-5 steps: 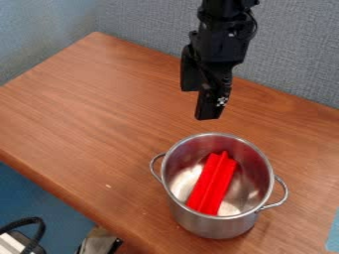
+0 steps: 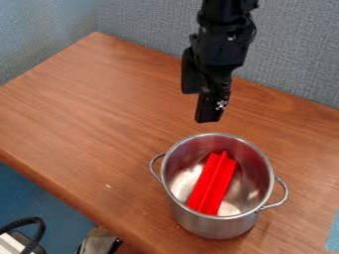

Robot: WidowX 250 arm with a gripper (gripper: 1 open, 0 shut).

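A black robot gripper (image 2: 207, 99) hangs from the top of the view over the wooden table, above and behind a steel pot with two side handles (image 2: 188, 214). Whether its fingers are open or shut is hard to tell from this angle. Inside the pot lie red elongated objects (image 2: 212, 182), side by side.
The wooden table (image 2: 93, 109) is bare on the left and behind the pot. A grey fabric panel (image 2: 304, 55) stands along the back. At the bottom left, off the table, are a black loop and some pale equipment (image 2: 14, 244).
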